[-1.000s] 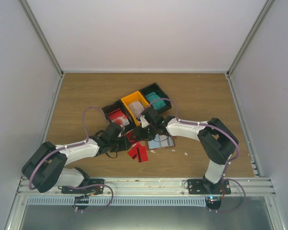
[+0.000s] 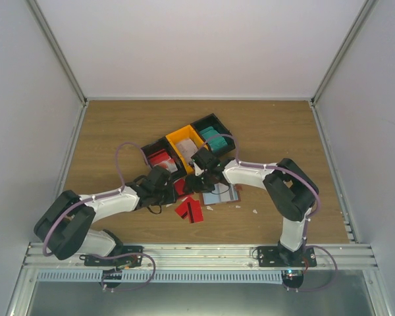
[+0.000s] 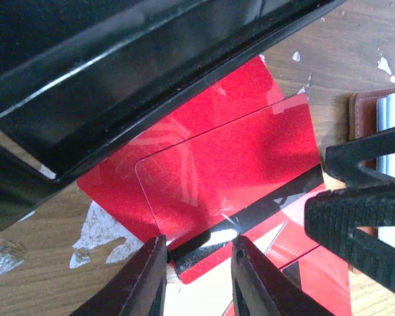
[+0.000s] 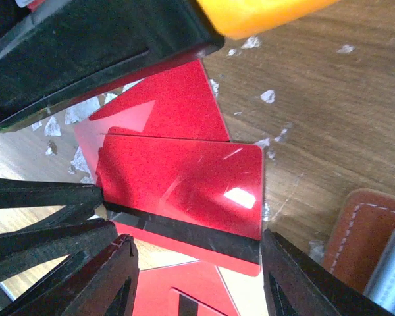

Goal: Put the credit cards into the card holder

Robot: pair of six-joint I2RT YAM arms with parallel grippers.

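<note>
A red credit card lies face down, its black magnetic stripe up, over another red card (image 3: 243,89). My left gripper is part open at the striped card's lower-left corner, one fingertip touching or almost touching its edge. My right gripper stands part open, wider than the left, its fingers straddling the stripe end of that card (image 4: 184,178); neither clearly pinches it. More red cards (image 2: 191,210) lie in front of the grippers. The brown card holder (image 4: 362,230), with a pale blue and white face, lies to the right, partly hidden by the right arm in the top view.
Behind the cards stands a row of trays: a black one (image 2: 147,151) with red cards, a yellow one (image 2: 170,137) with pale cards, a black one (image 2: 196,125) with green cards. The near black tray overhangs the cards closely. Free table lies at both sides.
The left arm has shifted slightly to the right and away from the front edge. The right arm has come a little left since one second ago. The loose front cards have stayed put.
</note>
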